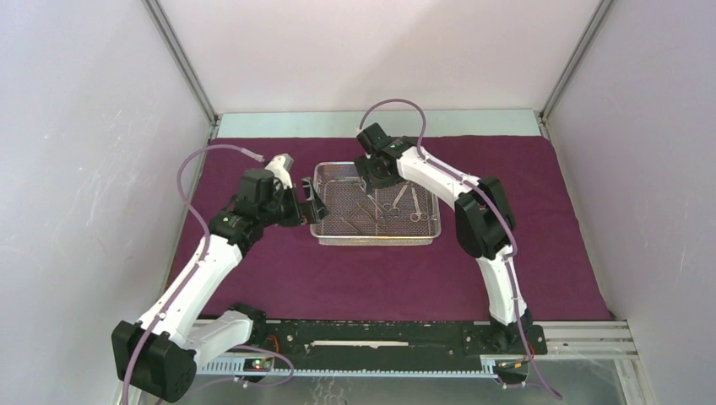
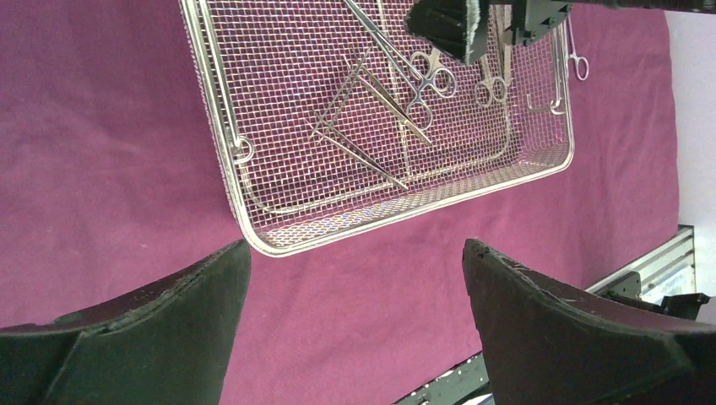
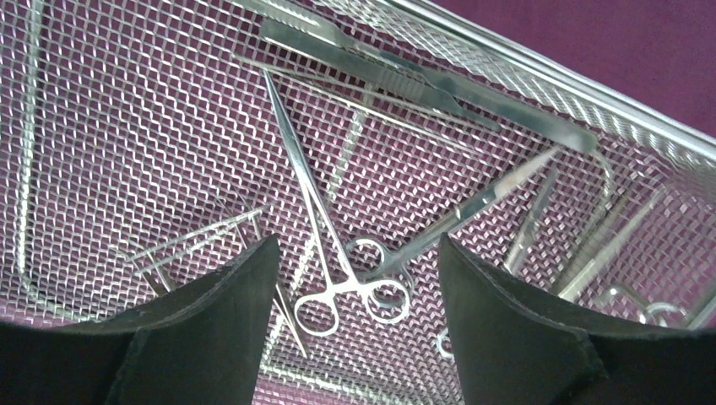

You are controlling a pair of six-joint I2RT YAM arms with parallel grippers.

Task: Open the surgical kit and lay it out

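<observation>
A mesh metal tray (image 1: 376, 239) holds several steel instruments: scissor-like tools (image 3: 350, 287), tweezers (image 2: 393, 114) and flat handled tools (image 3: 523, 114). My right gripper hangs over the tray, open with nothing held, above a long scissor-like instrument. My left gripper stands open at the tray's left side, empty. One scissor-like instrument (image 2: 579, 63) lies on the cloth outside the tray, to its right; the right arm hides it in the top view.
The purple cloth (image 1: 371, 283) is clear in front of the tray and to its left behind the left arm. Walls border the table at the back and sides.
</observation>
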